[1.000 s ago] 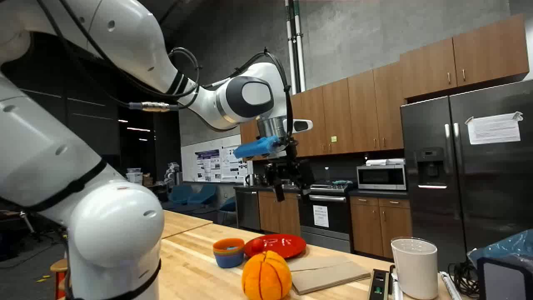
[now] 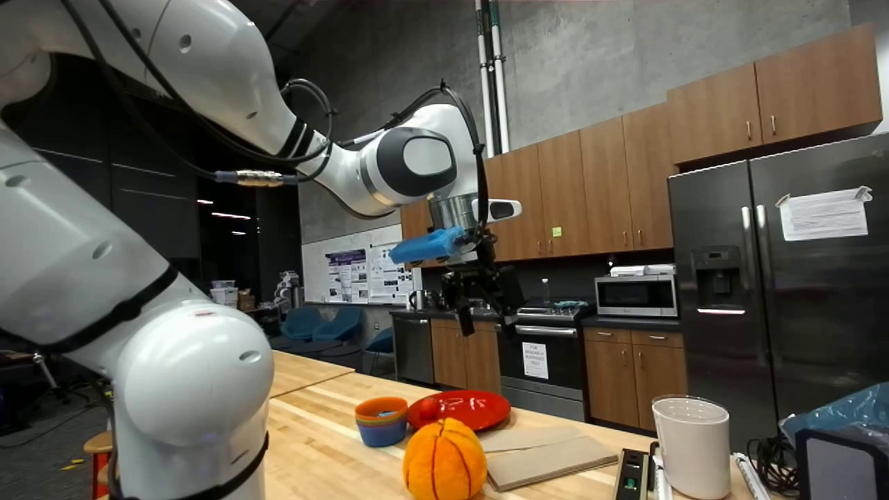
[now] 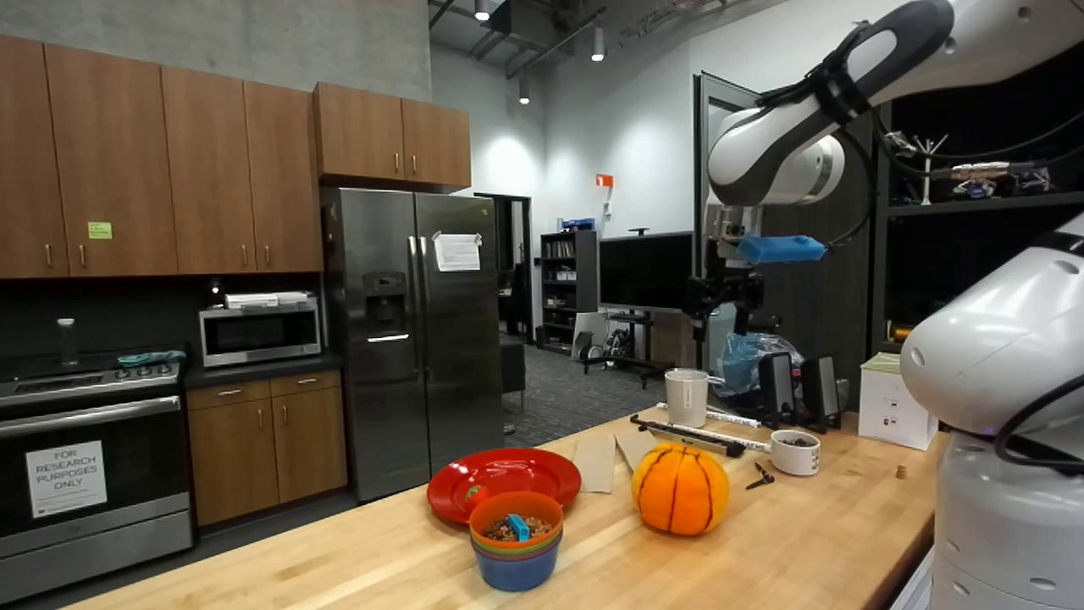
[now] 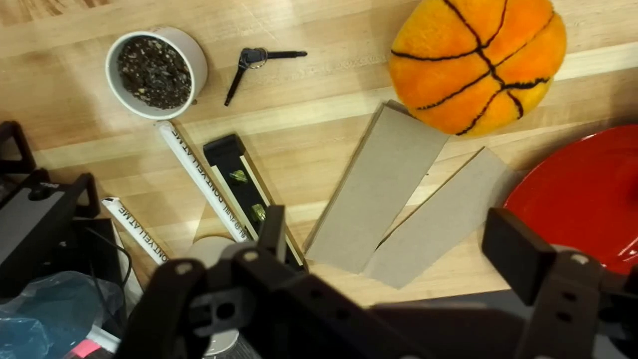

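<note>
High above the table, my gripper (image 2: 483, 323) points downward with its fingers spread wide. In the wrist view the two dark fingers (image 4: 518, 254) stand well apart, and only table items far below show between them. An orange plush basketball (image 4: 478, 66) rests on the wood. Beside it lie two flat cardboard pieces (image 4: 377, 191), one slightly overlapping the other. The red plate (image 3: 462, 473) carries a small red round item (image 2: 429, 408). A stack of coloured bowls (image 3: 516, 569), orange on top and blue below, holds brown bits and a blue object (image 3: 518, 527).
A tall white mug (image 2: 692, 446), a black level (image 4: 239, 179), white printed sticks (image 4: 200, 179), a small cup of dark bits (image 4: 156, 72) and a black tool (image 4: 254, 59) lie around. Speakers (image 3: 777, 390) and a white box (image 3: 898, 402) stand farther along. The table's near-left stretch is bare.
</note>
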